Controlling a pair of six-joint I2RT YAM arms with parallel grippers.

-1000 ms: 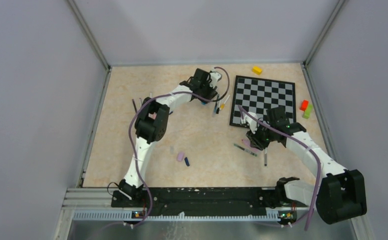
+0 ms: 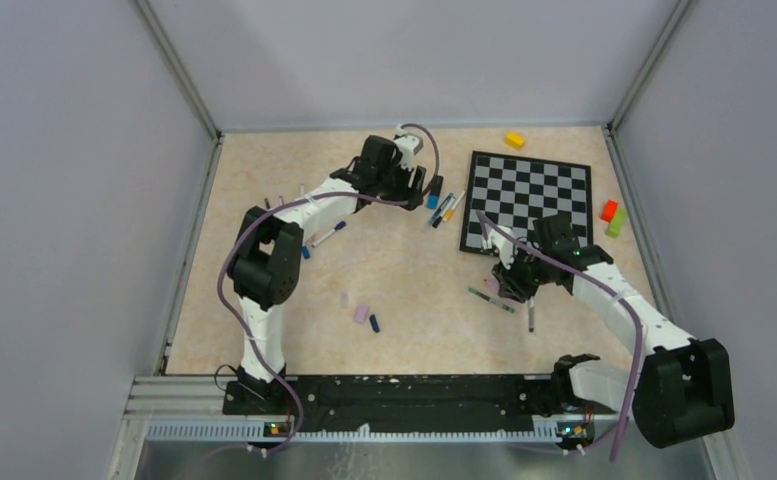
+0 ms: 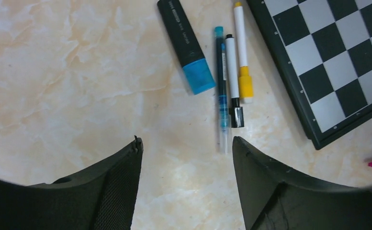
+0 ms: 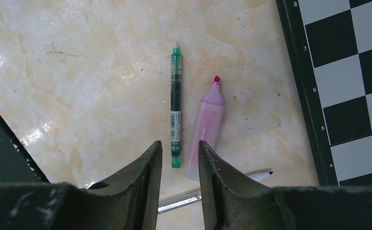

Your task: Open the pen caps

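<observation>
My left gripper is open above the table with nothing between its fingers. In the left wrist view, a black highlighter with a blue cap (image 3: 199, 76) lies ahead of it, beside a blue pen with a clear cap (image 3: 223, 115), a white marker with a black cap (image 3: 237, 117) and a white marker with a yellow cap (image 3: 245, 87). My right gripper is part open over an uncapped pink highlighter (image 4: 206, 124) and a green pen (image 4: 175, 100) whose thin tip is bare. A white-and-silver pen (image 4: 180, 201) passes partly behind its fingers.
A checkered board (image 2: 528, 200) takes up the right back of the table. Toward the front lie a pink cap (image 2: 361, 313) and a dark blue cap (image 2: 374, 323). More pens lie beside the left arm. The front middle is mostly clear.
The fingers of my left gripper closed without catching the black highlighter. My left gripper has drawn back to the left. The black highlighter now lies further right, near the group of pens. My right arm stays almost in place.
</observation>
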